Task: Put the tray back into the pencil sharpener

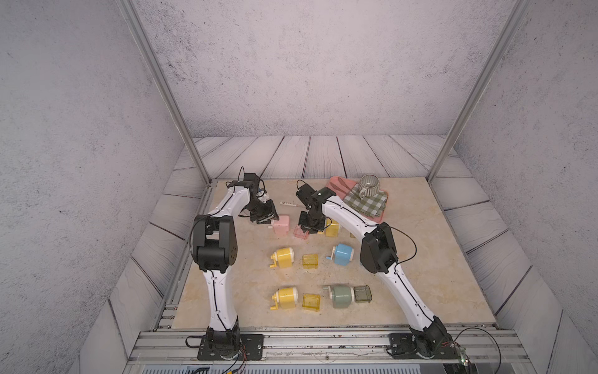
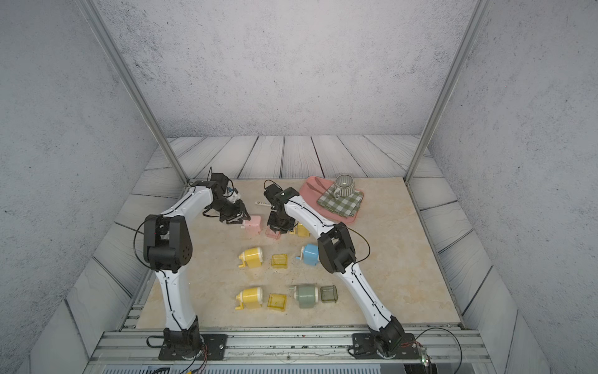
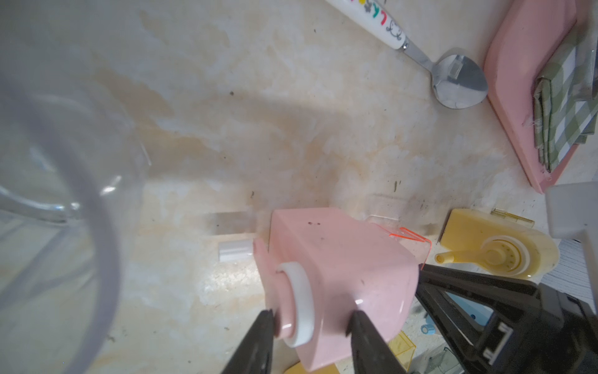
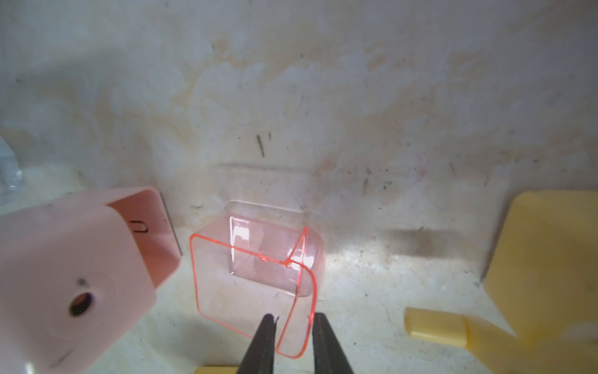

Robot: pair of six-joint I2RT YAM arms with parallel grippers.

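Observation:
The pink pencil sharpener stands on the table, and my left gripper is shut on its body. Its white crank grip points left; in the right wrist view its open tray slot faces the tray. The clear pink tray, with a bright orange-looking rim, sits just right of that slot, apart from it. Over the tray's near right corner, my right gripper is partly open, its fingers on either side of the tray's wall. Part of the tray is hidden under this gripper in the top views.
A yellow sharpener stands close right of my right gripper. Nearer lie more yellow sharpeners, a blue one, a green one and loose trays. Behind are a spoon and a pink platter. A clear glass stands left.

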